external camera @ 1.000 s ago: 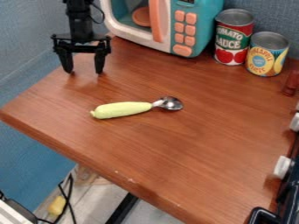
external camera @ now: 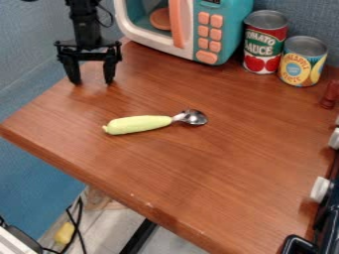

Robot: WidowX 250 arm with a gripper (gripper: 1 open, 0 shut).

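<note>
My black gripper (external camera: 91,76) hangs over the back left of the wooden table (external camera: 172,179), fingers apart with nothing between them. Well in front of it and to the right, a spoon with a pale yellow-green handle (external camera: 137,124) lies flat, its metal bowl (external camera: 191,117) pointing right.
A toy microwave (external camera: 185,25) stands at the back, with a tomato sauce can (external camera: 264,50), a second can (external camera: 300,67) and a small red bottle (external camera: 330,95) to its right. A black appliance (external camera: 318,218) borders the right edge. The table's middle is mostly clear.
</note>
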